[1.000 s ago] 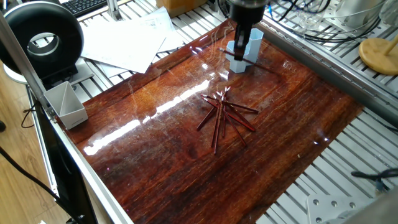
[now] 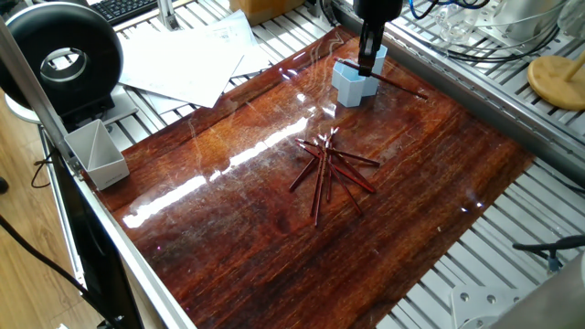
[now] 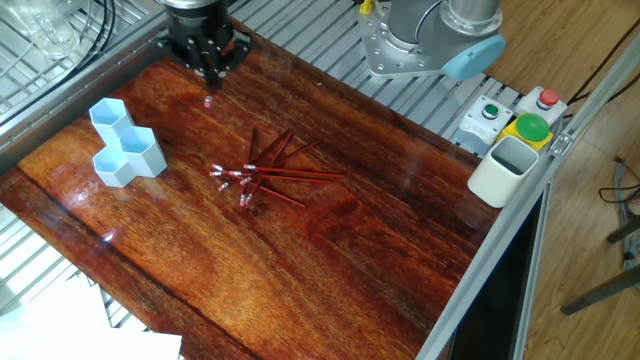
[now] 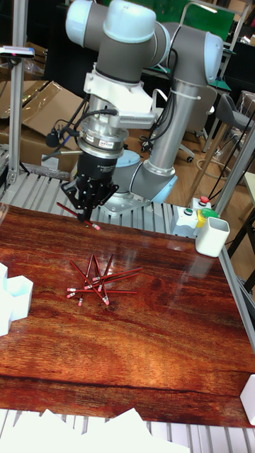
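High over the table's far side, my gripper (image 2: 366,71) is shut on a dark red pencil (image 2: 398,86), which it grips between the ends and holds crosswise. In exterior view 2 the pencil's pale eraser end (image 3: 208,102) shows just below the fingers, the rest being hard to make out. Exterior view 3 has the gripper (image 4: 84,217) above the board, well behind the pile. A pale blue holder of three joined hexagonal cups (image 3: 147,162) stands upright and looks empty. Several red pencils (image 3: 300,178) lie crossed in a loose heap mid-table, their eraser ends bunched together.
A white box (image 2: 108,172) sits at the board's left edge in exterior view 1. Control buttons (image 3: 489,112) and a white cup-like container (image 3: 492,186) stand by a corner in exterior view 2. Much of the wooden board (image 3: 330,270) is bare.
In exterior view 1 my gripper has shifted right and slightly up, carrying the pencil along. The heap and the blue holder have stayed put.
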